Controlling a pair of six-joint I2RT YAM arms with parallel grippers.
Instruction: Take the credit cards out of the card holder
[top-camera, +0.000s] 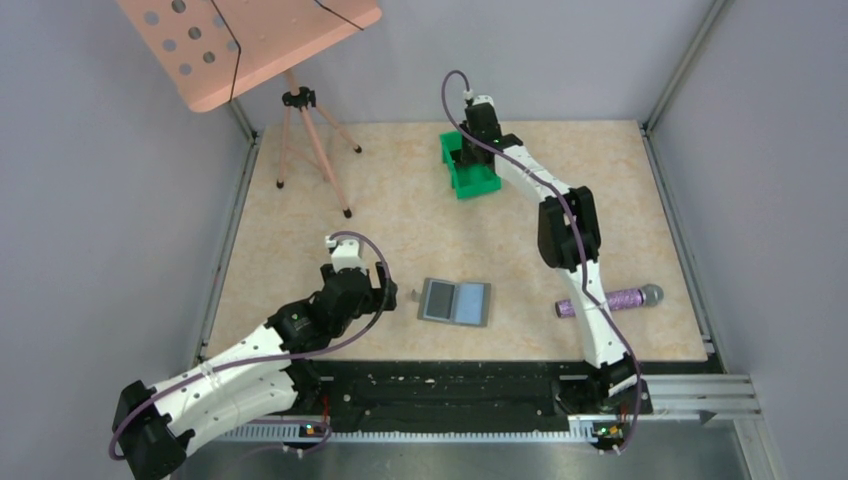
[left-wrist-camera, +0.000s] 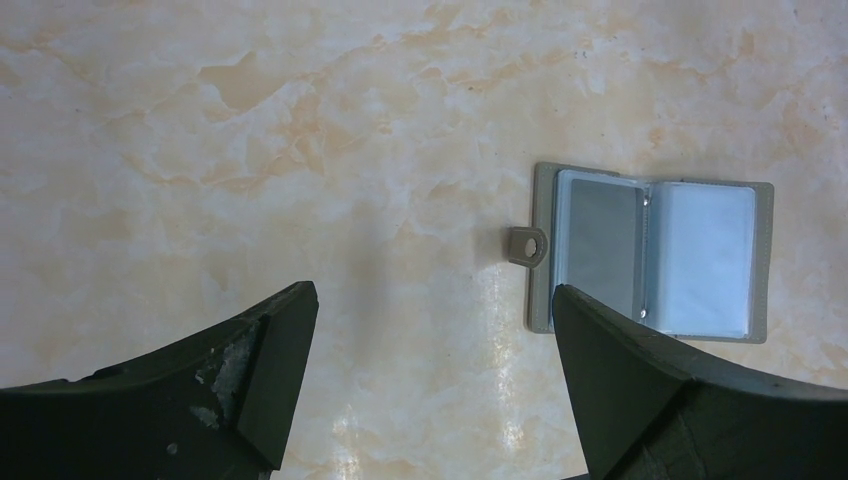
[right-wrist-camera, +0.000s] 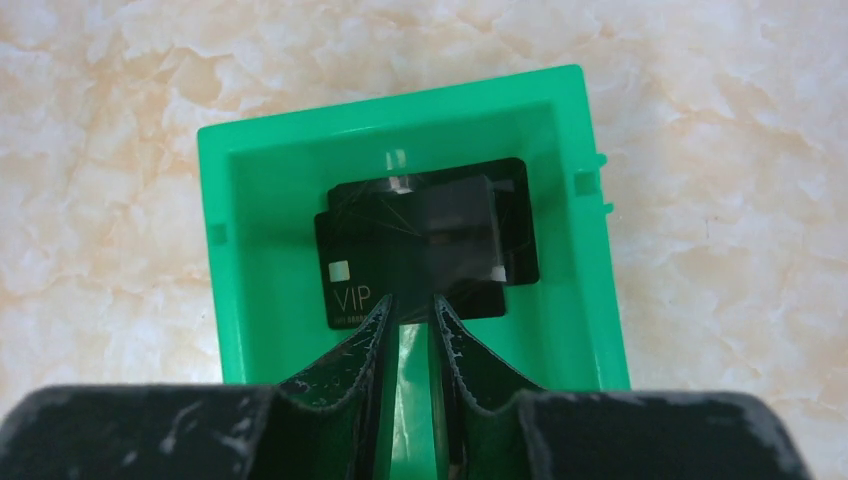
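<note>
An open grey card holder (left-wrist-camera: 543, 200) with two clear windows lies flat on the table; its windows look empty of any black card. In the right wrist view, black cards lie overlapping in a green box (right-wrist-camera: 591, 290): a VIP card (right-wrist-camera: 370, 255) in front, another black card (right-wrist-camera: 521, 225) partly behind it. Over the box is my right gripper, its fingertips close together at the VIP card's lower edge. Green box floor shows through their narrow gap; whether a card is pinched there is unclear. My left gripper stands wide open left of the holder, nothing between.
A purple microphone (top-camera: 612, 302) lies at the right front. At the back left a tripod (top-camera: 318, 150) stands with a pink panel (top-camera: 270, 45) above. Free table surrounds the holder, and the middle between it and the box is clear.
</note>
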